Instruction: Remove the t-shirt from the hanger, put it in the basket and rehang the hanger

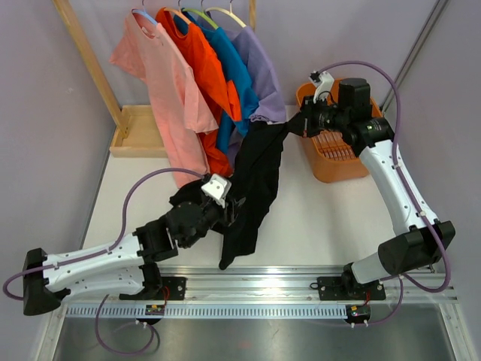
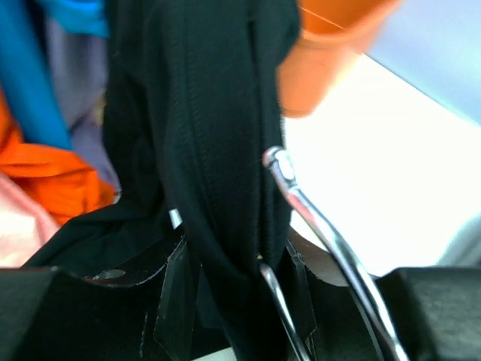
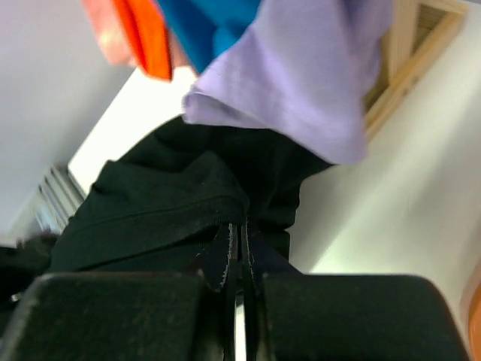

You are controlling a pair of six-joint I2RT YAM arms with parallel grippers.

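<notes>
A black t-shirt hangs stretched between my grippers over the white table. My left gripper, at lower centre, is shut on it; in the left wrist view its cloth runs up from between the fingers beside thin metal rods. My right gripper is shut on the shirt's upper end, just right of the purple shirt; in the right wrist view the dark cloth gathers at the closed fingertips. I can see the black shirt's hanger by its metal hook in the left wrist view.
Pink, orange, blue and purple shirts hang on hangers from a wooden rack at the back. An orange basket stands at the back right. The table's right part is clear.
</notes>
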